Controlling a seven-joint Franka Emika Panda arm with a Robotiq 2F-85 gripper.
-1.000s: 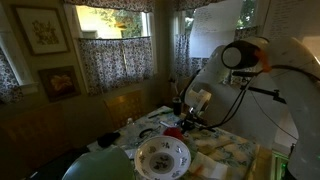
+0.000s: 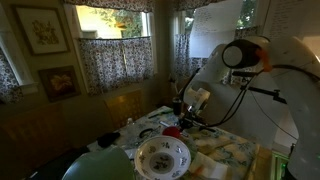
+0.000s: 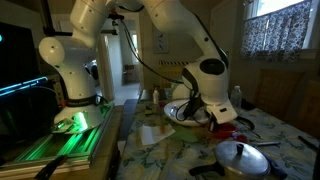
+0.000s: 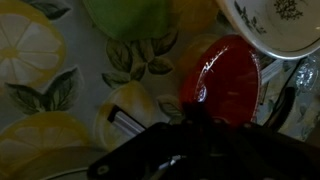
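A red bowl lies under my gripper in the dark wrist view. The gripper's dark fingers are at the bowl's near rim and look shut on it, though the contact is dim. In exterior view 2 the red bowl shows partly behind the gripper, low over the table. From exterior view 1, the bowl appears as a small red patch just behind the large patterned white bowl.
A patterned white bowl sits close beside the red one. Green cloth and a dark-and-silver handle lie on the lemon-print tablecloth. A lidded metal pot stands in front; a pale sheet lies left.
The arm has shifted slightly in exterior view 1. The red bowl and the other table items look unmoved.
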